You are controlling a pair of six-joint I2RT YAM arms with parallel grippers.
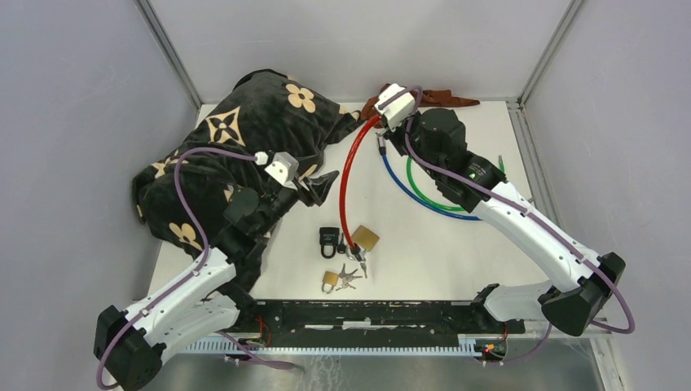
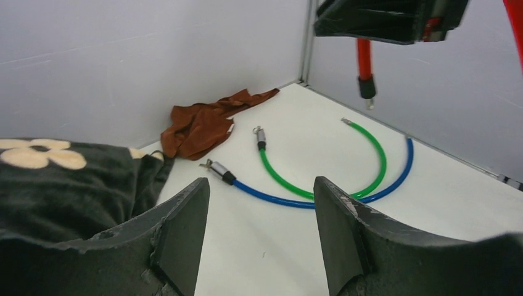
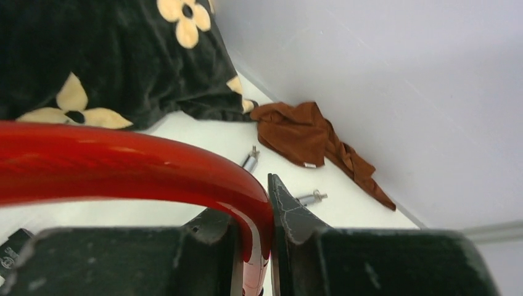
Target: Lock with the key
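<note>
A red cable lock [image 1: 346,179] is pinched in my right gripper, which is shut on it near one end. The long part hangs in a curve towards the front, its metal-tipped end above the padlocks in the top view. In the left wrist view a short red end [image 2: 365,61] sticks out below the right gripper's dark fingers. My left gripper stands open and empty, left of the cable. Lying at the front are a black padlock [image 1: 329,236], a large brass padlock [image 1: 365,238], a small brass padlock [image 1: 330,278] and several keys [image 1: 349,278].
Blue [image 2: 271,197] and green [image 2: 280,179] cable locks curve across the right part of the table. A brown cloth [image 3: 302,132] lies along the back. The dark flowered blanket [image 1: 261,122] covers the left side. Bare white table shows in the middle.
</note>
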